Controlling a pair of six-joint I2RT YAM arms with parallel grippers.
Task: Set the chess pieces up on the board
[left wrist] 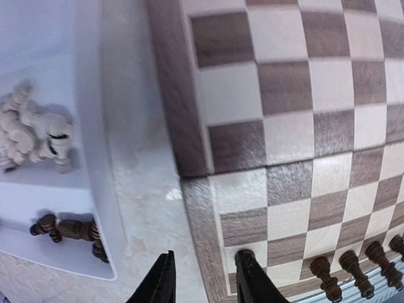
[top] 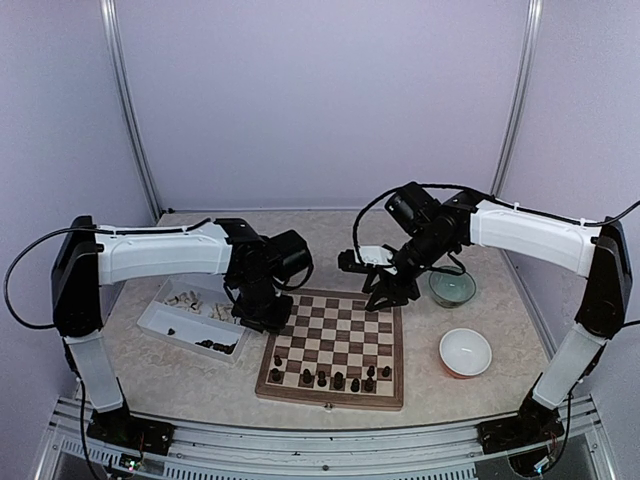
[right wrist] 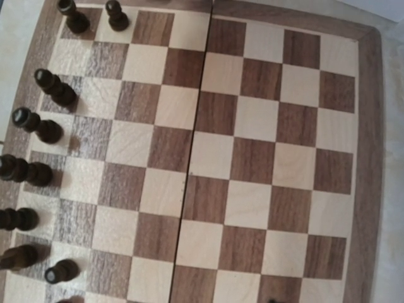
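Observation:
The chessboard has dark pieces along its near edge, including a pawn and a taller piece in the right wrist view. My left gripper is open, nothing seen between its fingers, over the board's left edge beside a dark pawn. The divided tray at left holds white pieces and dark pieces in separate compartments. My right gripper hangs above the board's far right corner; its fingers are too small and dark to judge.
A green bowl stands at the back right and a white bowl right of the board. Bare table lies behind the board.

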